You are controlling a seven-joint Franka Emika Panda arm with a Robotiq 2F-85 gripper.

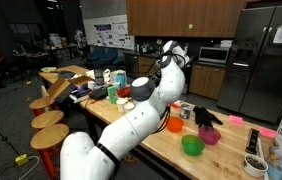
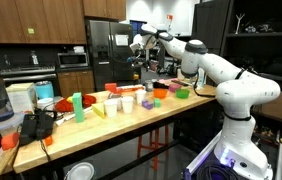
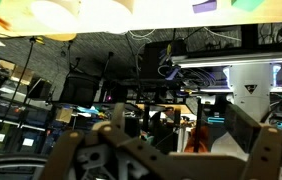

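My gripper is in the lower part of the wrist view, its two dark fingers standing well apart. No object is seen held between them; below the gap are the dark floor and cables. In exterior view 1 the gripper (image 1: 171,50) is high up at the far end of the outstretched arm. Exterior view 2 also shows the gripper (image 2: 139,46) raised above the table. A green bowl (image 1: 192,146), a pink bowl (image 1: 210,135) and an orange bowl (image 1: 174,125) are on the wooden table, far below the gripper.
White cups (image 2: 128,104) and a green box (image 2: 78,106) are on the table. A dark object (image 1: 207,117) lies near the pink bowl. Several wooden stools (image 1: 49,136) line one side. In the wrist view the table edge crosses the top, with a purple block (image 3: 205,5) on it.
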